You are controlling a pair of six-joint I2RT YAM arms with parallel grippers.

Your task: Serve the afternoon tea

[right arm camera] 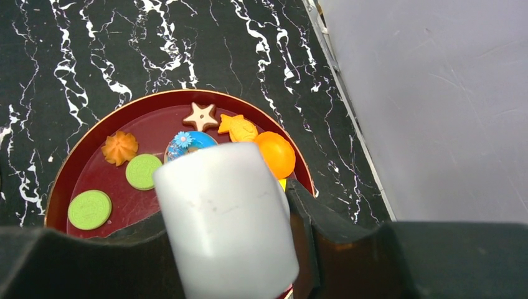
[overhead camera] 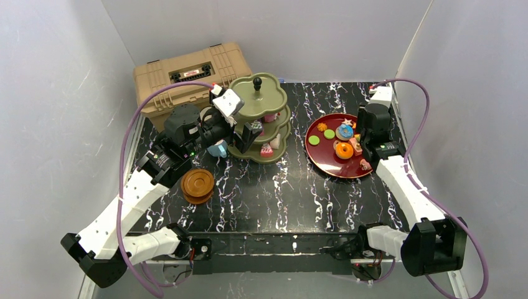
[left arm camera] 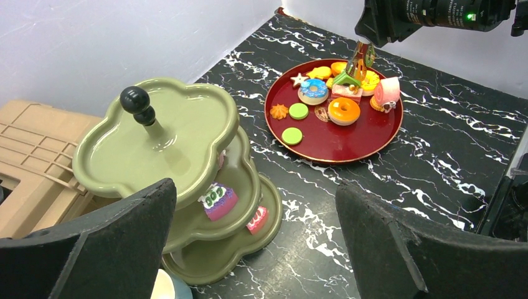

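In the top view my left gripper (overhead camera: 248,134) is open beside the green three-tier stand (left arm camera: 155,165), which holds pink cake pieces (left arm camera: 220,200). My right gripper is over the right side of the red round tray (left arm camera: 324,140), shut on a white-handled utensil (right arm camera: 225,224) with a colourful lower end, which reaches down among the sweets. The tray carries donuts, green discs, a star, a fish and other small pieces; the utensil and fingers hide part of it in the right wrist view.
A tan case (overhead camera: 162,84) stands behind the left arm. Wooden coasters (overhead camera: 198,185) and a blue cup (overhead camera: 217,149) sit at left. Bare marble lies at front centre (overhead camera: 274,199). Walls close in the sides and back, near the tray on the right.
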